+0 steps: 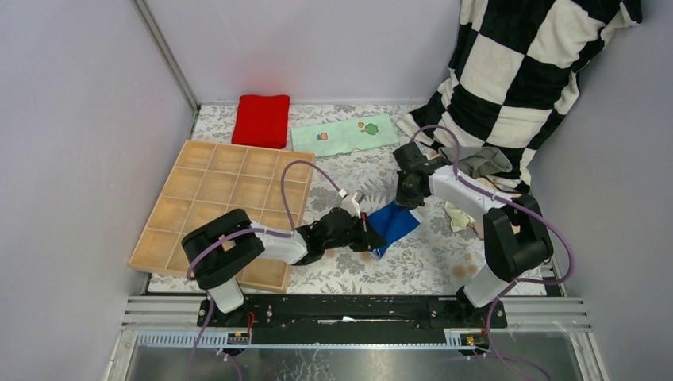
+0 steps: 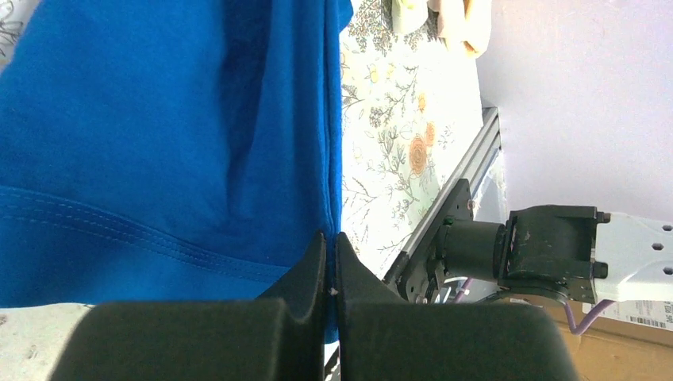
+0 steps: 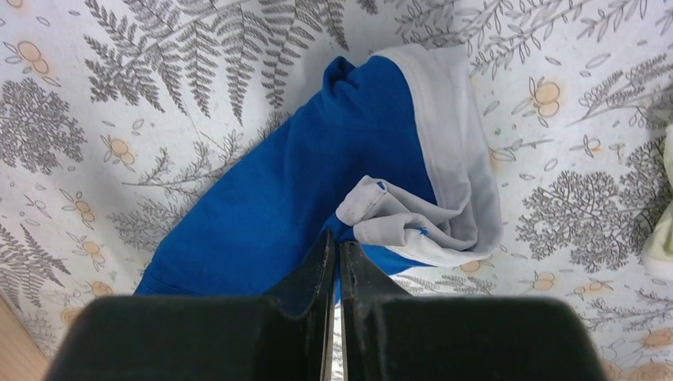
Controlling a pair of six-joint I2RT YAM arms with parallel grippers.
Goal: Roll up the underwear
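Observation:
Blue underwear (image 1: pixel 394 224) with a pale grey waistband (image 3: pixel 444 119) lies on the patterned cloth between my two grippers. In the left wrist view a folded edge of the blue fabric (image 2: pixel 159 119) runs down between the closed fingertips of my left gripper; it is shut on that edge. My right gripper is shut on a gathered part of the underwear beside the crumpled waistband. The waistband end spreads out beyond the right fingertips, partly doubled over.
A wooden compartment tray (image 1: pixel 202 210) stands to the left. Folded red cloth (image 1: pixel 262 121) and a light green cloth (image 1: pixel 345 136) lie at the back. Grey fabric (image 1: pixel 478 161) and a checkered blanket (image 1: pixel 516 79) are at the right rear.

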